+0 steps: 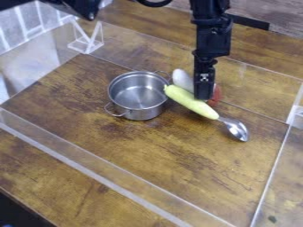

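My gripper (201, 87) is black and open, lowered among a white object (182, 78), a red item (213, 97) and a pale yellow corn-like piece (190, 102), right of a steel pot (137, 94). Whether its fingers touch any of them I cannot tell. The yellow piece has a metal spoon (233, 128) bowl at its lower right end.
Clear plastic walls border the wooden table (119, 168), with a clear bracket at the upper left. The front and left of the table are mostly free.
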